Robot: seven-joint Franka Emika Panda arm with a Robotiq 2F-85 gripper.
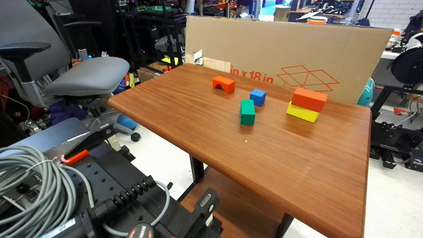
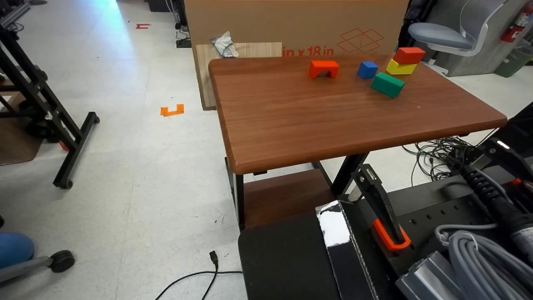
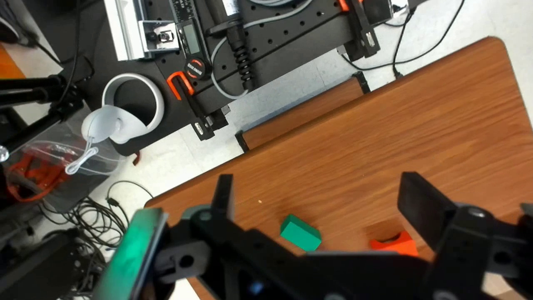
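Observation:
On the wooden table (image 1: 190, 111) stands a green block (image 1: 248, 113), with a small blue block (image 1: 258, 97) just behind it. To the right, a red-orange block (image 1: 310, 99) rests on top of a yellow block (image 1: 302, 112). An orange arch block (image 1: 224, 84) sits apart towards the back left. My gripper is open in the wrist view, its fingers wide apart and nothing between them. It hangs above the table, and below it the green block (image 3: 300, 233) and part of the orange arch (image 3: 397, 244) show. Neither exterior view shows the gripper.
A cardboard sheet (image 1: 277, 51) stands along the table's back edge. At the near side is a black perforated bench (image 1: 115, 178) with coiled grey cable (image 1: 35, 186) and clamps. The table's front half is clear.

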